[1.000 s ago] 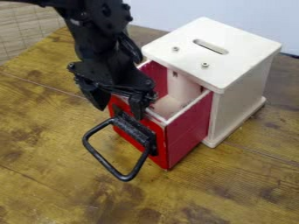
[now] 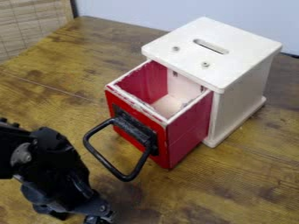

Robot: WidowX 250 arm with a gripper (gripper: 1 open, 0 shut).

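A white wooden box (image 2: pixel 230 61) with a slot in its lid stands at the upper right of the view, its red-fronted drawer (image 2: pixel 187 134) pulled out toward the front left. The drawer has a black loop handle (image 2: pixel 111 166) and a pale interior that looks empty where visible. My black gripper (image 2: pixel 87 213) is low at the lower left, left of and below the handle, partly cut off by the frame; whether it is open or shut is unclear.
The wooden table (image 2: pixel 47 87) is clear to the left and at the front right. A woven mat (image 2: pixel 24 22) is at the back left.
My gripper has moved from over the open drawer down to the lower left, uncovering the drawer's top. The box and drawer look about the same.
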